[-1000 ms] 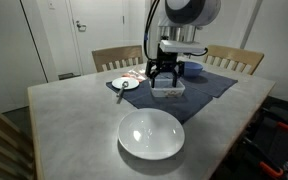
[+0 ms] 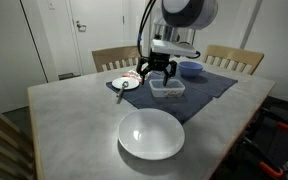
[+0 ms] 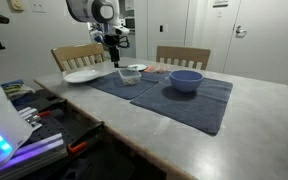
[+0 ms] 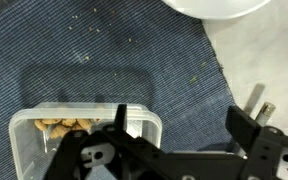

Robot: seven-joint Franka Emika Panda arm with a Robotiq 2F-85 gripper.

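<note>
My gripper hangs above the dark mat, near the left end of a clear container. In the wrist view the gripper is open, its dark fingers wide apart with mat and container below. Brown pieces lie in the container's left part; my gripper hides some of its inside. In exterior view 2 the gripper stands over the container.
A large white plate is at the front. Behind are a small white plate and a thin utensil. A blue bowl stands beyond the container. The table's left side is bare.
The arm has shifted slightly left. The container, plates and bowl look unmoved.
</note>
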